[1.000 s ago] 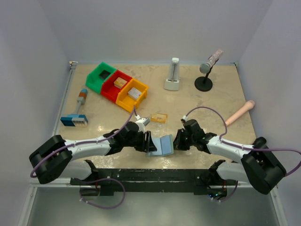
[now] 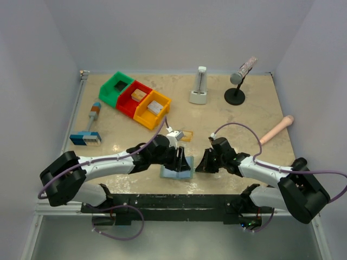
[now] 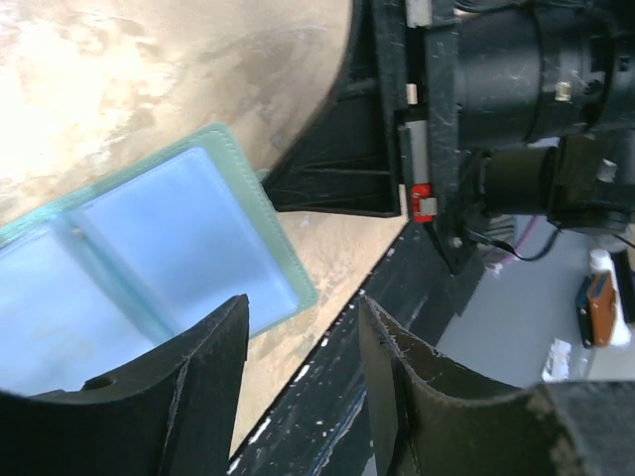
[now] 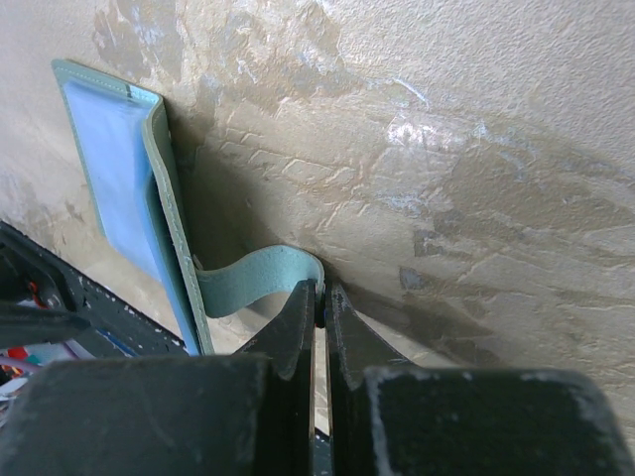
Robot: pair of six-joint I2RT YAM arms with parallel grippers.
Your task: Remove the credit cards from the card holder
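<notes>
The light-blue card holder (image 2: 184,173) lies spread open on the table, its teal border and clear pockets (image 3: 193,238) showing in the left wrist view. Above it my left gripper is part open, with nothing between its fingertips. A short teal strap (image 4: 260,278) runs from the holder's edge to my right gripper, which is shut on the strap's end. On the table behind my left arm lies a yellow card (image 2: 187,136), partly covered by the arm. Whether cards are in the pockets is hard to tell.
Green, red and orange bins (image 2: 142,122) stand at the back left. A white device (image 2: 199,96) and a black stand (image 2: 234,96) are at the back, a rolling pin (image 2: 276,130) at the right. The table's middle right has a rolling pin on it.
My left gripper has moved right and slightly back, over the holder. The card holder has shifted left and looks more spread out. The left arm now covers part of the yellow card.
</notes>
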